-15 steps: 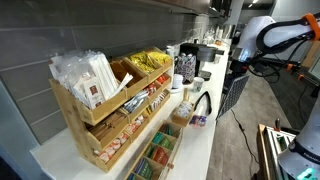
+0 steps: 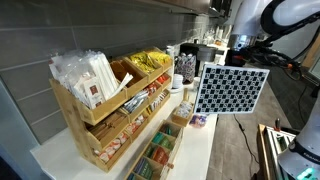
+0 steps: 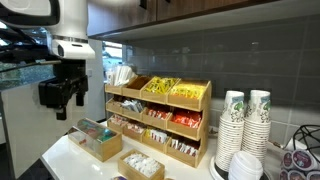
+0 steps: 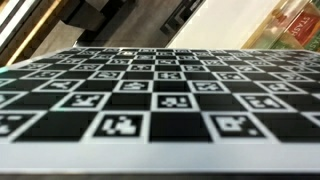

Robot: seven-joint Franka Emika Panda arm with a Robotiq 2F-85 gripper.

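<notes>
A checkered calibration board [image 2: 230, 90] with black and white squares is upright below the white arm in exterior view 1, its patterned face toward that camera. In the wrist view, the board [image 4: 165, 95] fills most of the picture, stretching away from the camera. My gripper [image 2: 257, 58] is at the board's top edge, dark and small; how its fingers meet the board is hidden. In exterior view 2 the dark gripper [image 3: 62, 95] hangs under the white arm at the left, too indistinct to read its fingers. No fingers show in the wrist view.
A tiered wooden rack [image 2: 110, 120] of packets stands along the wall. Open wooden bins [image 2: 157, 155] sit before it on the white counter [image 2: 200, 150]. Stacked paper cups [image 3: 230, 118] stand at the right in exterior view 2. Floor and the counter's edge lie below the board.
The board has swung from nearly edge-on to facing exterior view 1, looking much wider now. The arm above it has shifted up and looks larger. The rack and bins have stayed put.
</notes>
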